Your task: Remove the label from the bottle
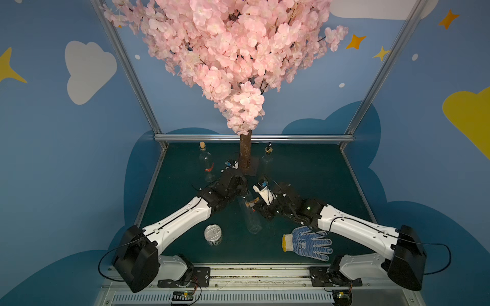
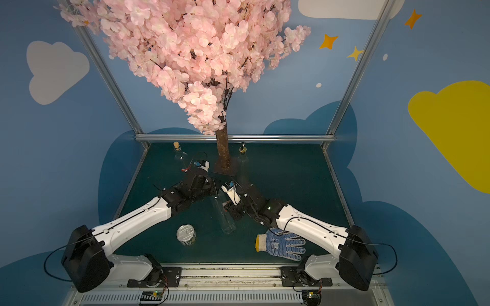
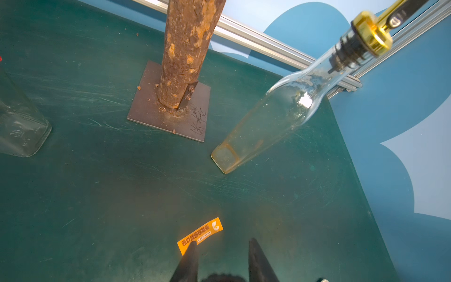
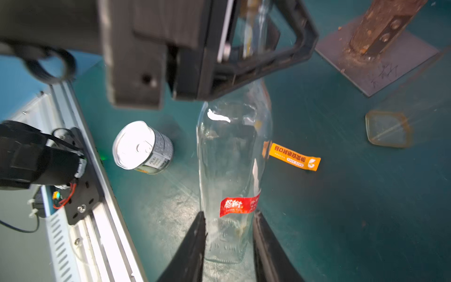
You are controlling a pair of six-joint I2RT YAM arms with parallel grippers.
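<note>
A clear glass bottle (image 4: pixel 230 155) hangs upright near the table's middle, its neck inside my left gripper, shut on it. Around its lower body is a red label (image 4: pixel 238 205) with white print, facing the right wrist camera. My right gripper stands part open at label height, one fingertip appearing on either side of the bottle; contact cannot be told. The left wrist view shows the left fingers (image 3: pixel 188 265) but not the gripped neck. On the green table behind lies a loose orange label strip (image 3: pixel 201 235).
A tin can (image 1: pixel 213 234) stands at the front left and a blue glove (image 1: pixel 308 243) lies at the front right. Behind are the tree trunk (image 3: pixel 190 51) on its plate, a gold-topped bottle (image 3: pixel 272 115) and a corked bottle (image 1: pixel 205 162). The table's back right side is clear.
</note>
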